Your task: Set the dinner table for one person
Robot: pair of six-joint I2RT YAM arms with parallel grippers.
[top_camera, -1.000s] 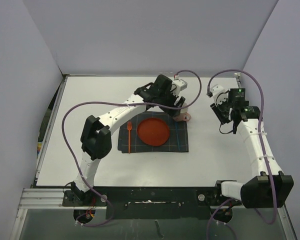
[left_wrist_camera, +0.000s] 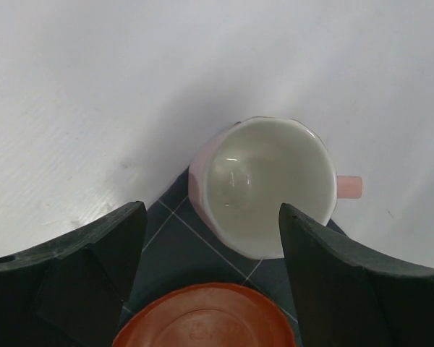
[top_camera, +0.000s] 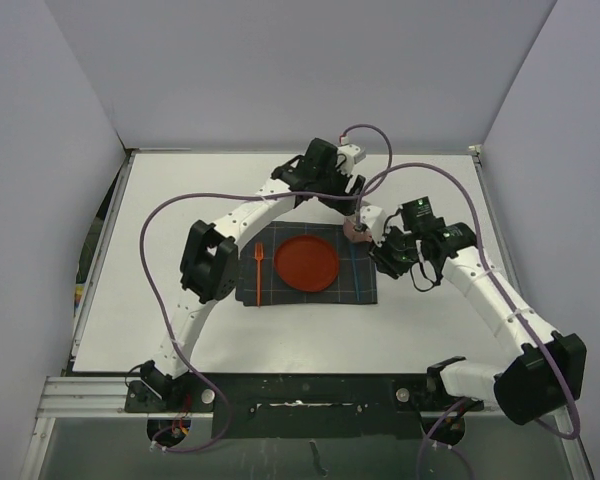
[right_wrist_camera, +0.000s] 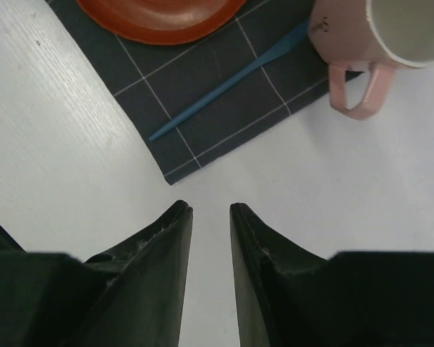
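Note:
A pink mug [left_wrist_camera: 264, 188] with white inside stands at the placemat's back right corner, its handle outward. A red plate [top_camera: 305, 262] lies on the dark checked placemat [top_camera: 330, 298], with an orange fork [top_camera: 259, 275] left of it and a blue utensil [right_wrist_camera: 217, 90] right of it. My left gripper hangs open above the mug, nothing between its fingers. My right gripper is over bare table beside the placemat's right edge, near the mug, its fingers parted with nothing between them.
The white table [top_camera: 150, 300] is clear around the placemat. Grey walls stand at the back and both sides.
My right arm has swung left toward the mug and placemat. My left gripper has moved up and back from the mug, shifting slightly left in the last moment.

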